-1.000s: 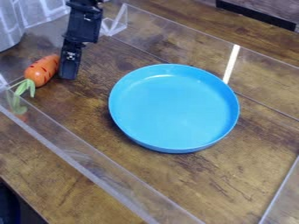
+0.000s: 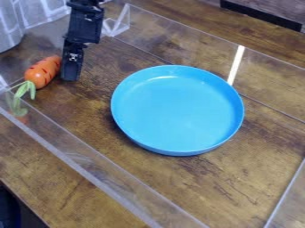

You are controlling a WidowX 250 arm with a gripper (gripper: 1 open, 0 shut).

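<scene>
A toy carrot [image 2: 43, 72] with pale green leaves lies on the wooden surface at the left, its leaves pointing toward the front. My dark gripper [image 2: 70, 64] comes down from the top left, its fingertips low beside the carrot's back end, on its right; it stands open, and whether it touches the carrot is hard to tell. A round blue plate [image 2: 177, 107] lies to the right, at the middle.
Clear plastic walls [image 2: 95, 187] edge the area at the front left and right. A white object [image 2: 14, 18] stands at the top left corner. The wood is bare around the plate.
</scene>
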